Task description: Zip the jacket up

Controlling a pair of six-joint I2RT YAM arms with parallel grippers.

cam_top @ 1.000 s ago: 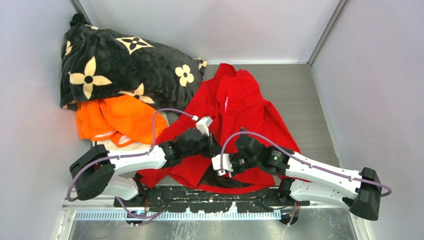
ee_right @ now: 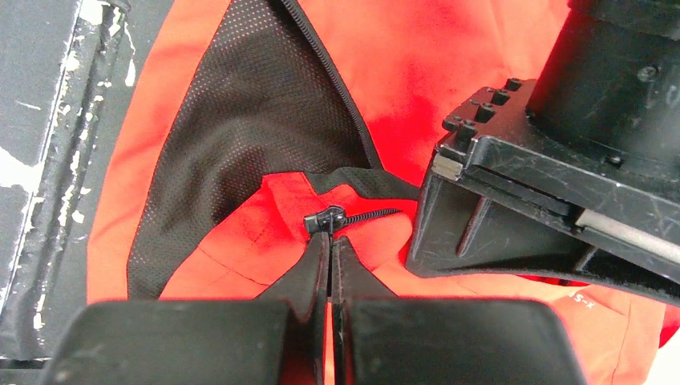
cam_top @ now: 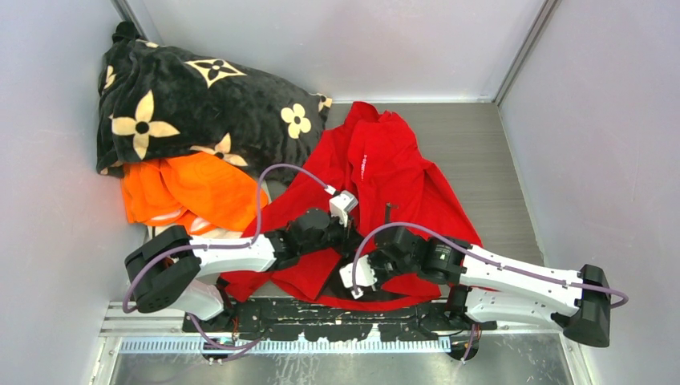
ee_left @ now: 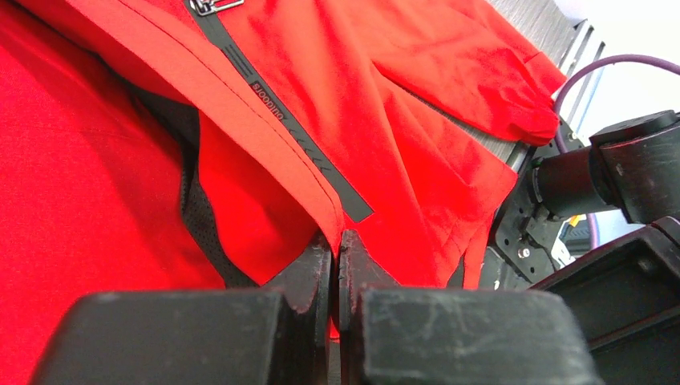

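The red jacket (cam_top: 385,160) lies open on the dark floor under both arms. My left gripper is shut on the red fabric edge of its front flap, beside a dark strip with a zipper pull (ee_left: 207,5) at its upper end. My right gripper is shut at the black zipper slider (ee_right: 327,218) on a short zipper end at the bottom hem, beside black mesh lining (ee_right: 232,120). In the top view both wrists hide the fingertips.
A patterned dark pillow (cam_top: 200,104) and orange cloth (cam_top: 192,192) lie at the left. Bare floor (cam_top: 473,152) shows at the back right. Walls close in on the sides and back.
My left gripper has moved slightly right along the jacket. The right gripper has shifted a little downward in the top view, toward the hem.
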